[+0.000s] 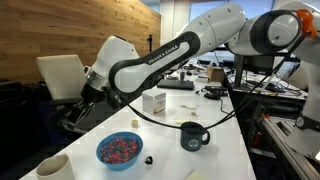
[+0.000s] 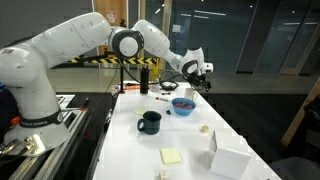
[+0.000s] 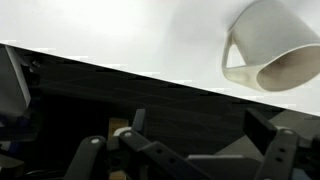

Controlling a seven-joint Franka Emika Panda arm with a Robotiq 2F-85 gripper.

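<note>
My gripper is open, with nothing between its spread fingers. In the wrist view it hangs over the dark space beyond the table's edge. A white cup [image 3: 275, 45] stands on the table near that edge, apart from the fingers; the same cup [image 1: 55, 167] is at the lower left of exterior view 1. Beside it sits a blue bowl [image 1: 120, 150] filled with small multicoloured pieces. A dark mug [image 1: 194, 136] stands farther right on the white table.
A white box [image 2: 230, 155] is near the table's edge, with a yellow square [image 2: 171, 156] lying flat nearby. Small items, one of them a yellowish piece [image 2: 205, 129], are scattered about. An office chair [image 1: 62, 75] stands behind the table. Bare tabletop surrounds the mug.
</note>
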